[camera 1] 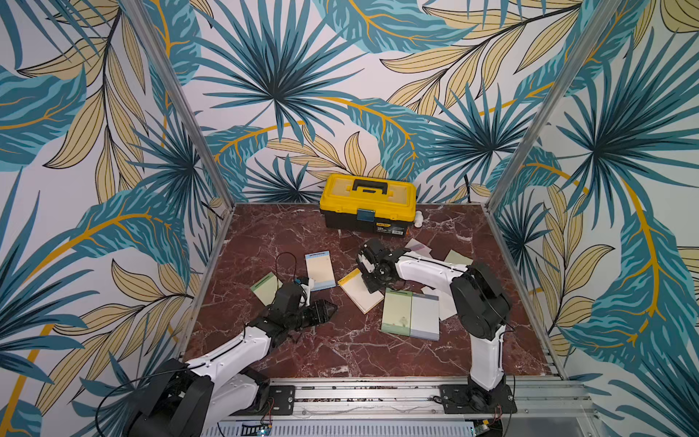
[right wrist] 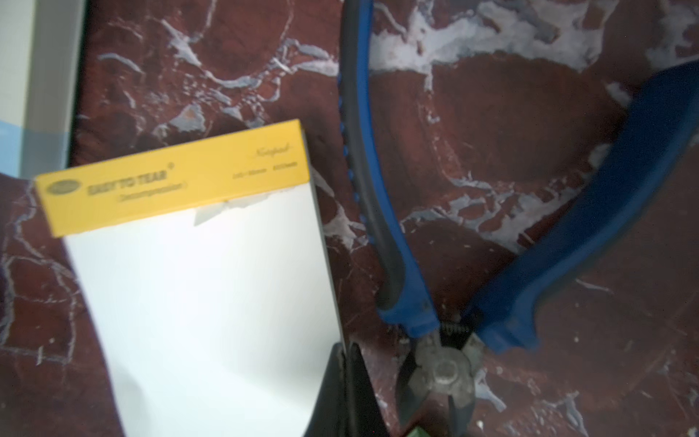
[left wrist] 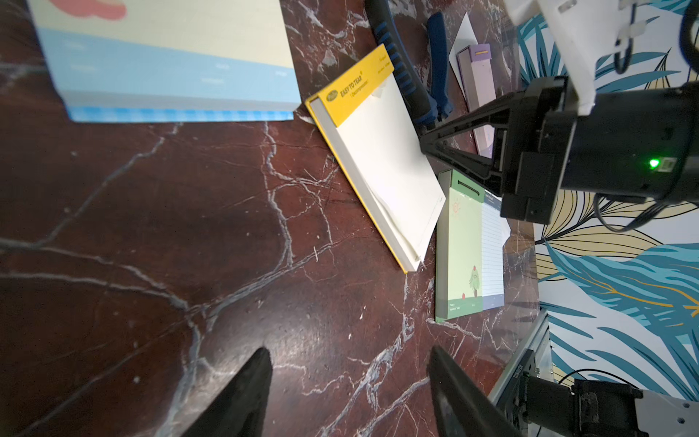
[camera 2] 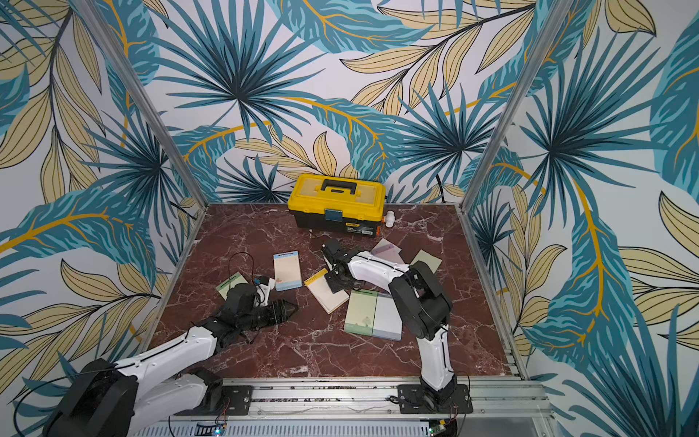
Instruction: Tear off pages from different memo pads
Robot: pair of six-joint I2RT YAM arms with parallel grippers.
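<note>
My right gripper is shut at the right edge of a yellow-headed memo pad (right wrist: 204,291); whether paper is between its tips cannot be told. A small torn scrap edge shows below the pad's yellow strip. My left gripper stands open over bare table, left of that pad. Also lying around are a blue-edged pad (left wrist: 174,80), a green pad with tree print (left wrist: 458,247), a lined blue-grey pad (camera 1: 424,317), a pink pad (camera 2: 384,250) and green pads at far left (camera 2: 228,283) and right (camera 2: 426,260).
Blue-handled pliers (right wrist: 582,211) lie just right of the yellow-headed pad. A yellow toolbox (camera 1: 367,196) stands at the back with a small white object (camera 2: 390,218) beside it. The back left and front centre of the marble table (camera 1: 240,240) are fairly clear.
</note>
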